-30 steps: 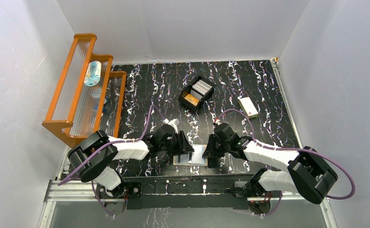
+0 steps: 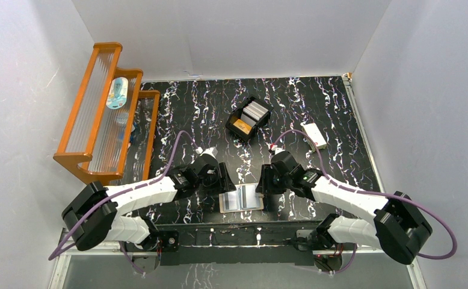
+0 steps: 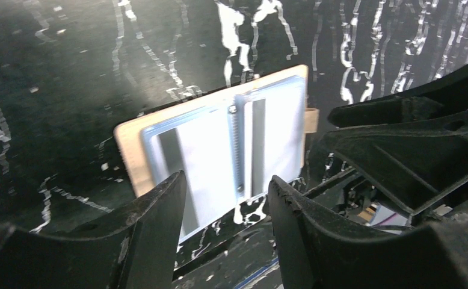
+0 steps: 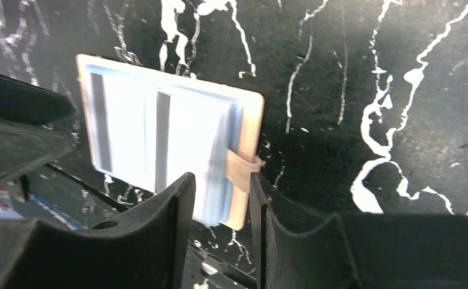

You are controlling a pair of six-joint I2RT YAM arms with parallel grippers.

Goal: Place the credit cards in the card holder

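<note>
An open card holder (image 2: 240, 198) with a tan cover and clear sleeves lies flat near the front edge, also seen as the sleeves (image 3: 201, 156) in the left wrist view and the tan cover with its strap (image 4: 240, 171) in the right wrist view. My left gripper (image 2: 221, 179) stands open just above its left side, empty. My right gripper (image 2: 264, 180) is open at its right edge, by the strap. Pale cards (image 2: 255, 110) and an orange one stand in a black box at the back.
A wooden shelf (image 2: 87, 108) with a blue package stands at the left. A white box (image 2: 314, 135) lies right of the black box. Marble surface is clear between the black box and the holder.
My left gripper has moved left and a little back from over the holder, uncovering more of it. My right gripper has moved only slightly.
</note>
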